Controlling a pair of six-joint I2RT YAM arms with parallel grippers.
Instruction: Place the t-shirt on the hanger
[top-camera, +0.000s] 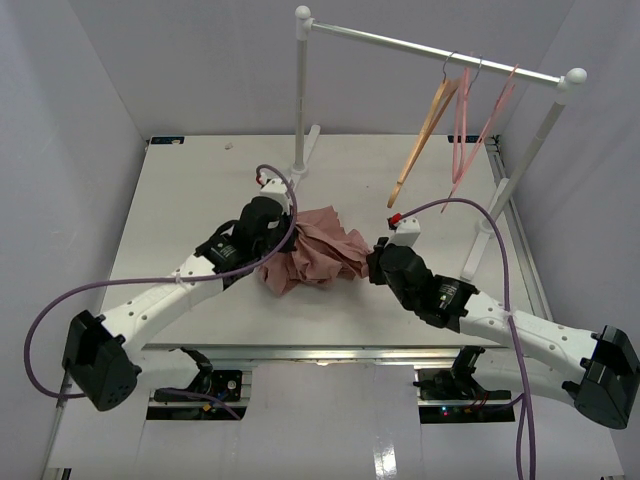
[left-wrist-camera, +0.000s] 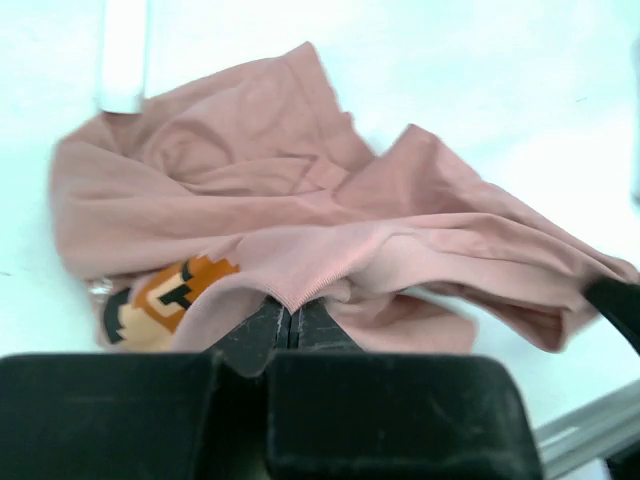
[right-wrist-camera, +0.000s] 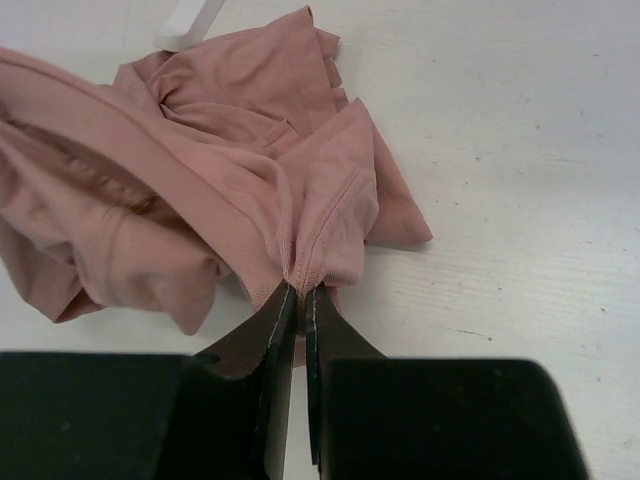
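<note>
A crumpled pink t shirt (top-camera: 318, 250) with an orange and black print (left-wrist-camera: 180, 290) lies on the table between my arms. My left gripper is shut on a fold near the print, as its wrist view shows. My right gripper is shut on another fold at the shirt's other end. Wooden and pink hangers (top-camera: 420, 140) hang from the rail (top-camera: 390, 42) at the back right of the top view.
White posts (top-camera: 300, 100) of the rack stand on feet on the white table (top-camera: 180, 190), one foot just behind the shirt. The table's left part is clear, and a metal edge (top-camera: 300, 352) runs along the front.
</note>
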